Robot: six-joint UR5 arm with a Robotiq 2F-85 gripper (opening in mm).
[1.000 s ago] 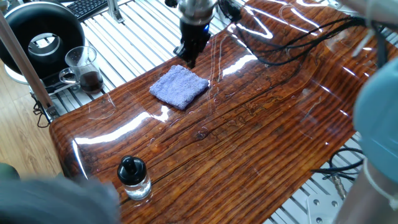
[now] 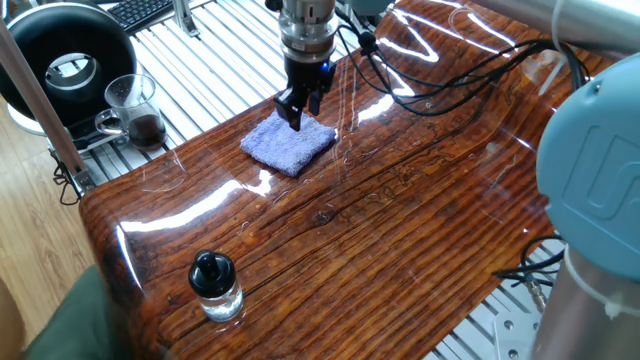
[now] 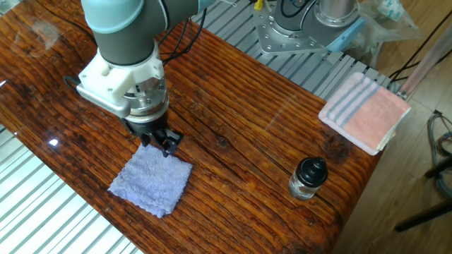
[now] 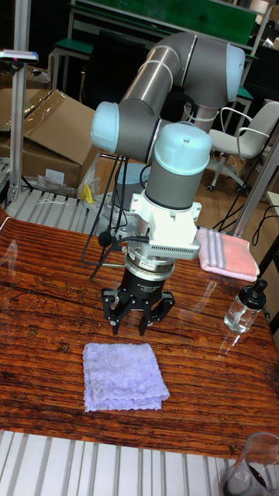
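A lavender cloth (image 2: 288, 143), folded into a square, lies flat on the glossy brown wooden table (image 3: 233, 169). My gripper (image 4: 129, 331) points downward with its black fingers (image 4: 111, 308) spread apart and nothing between them. In exterior view 3 it appears just behind the cloth (image 4: 124, 376). Exterior view 1 shows the gripper (image 2: 305, 114) overlapping the cloth's far edge, and in exterior view 2 the gripper (image 3: 157, 147) is by the cloth's upper corner. A gap separates fingertips and cloth in exterior view 3; their exact height cannot be told.
A clear bottle with a black top (image 3: 310, 177) stands well away from the cloth. At one table end lies a pink and grey striped towel (image 3: 364, 111). A glass mug with dark contents (image 2: 136, 112) stands beyond the table edge. Loose black cables (image 2: 450, 85) hang near the arm. Mid-table is clear.
In exterior view 1, my gripper has moved left and lower, to overlap the cloth's far edge. The cloth and bottle have not moved. A blurred grey shape at lower left has gone.
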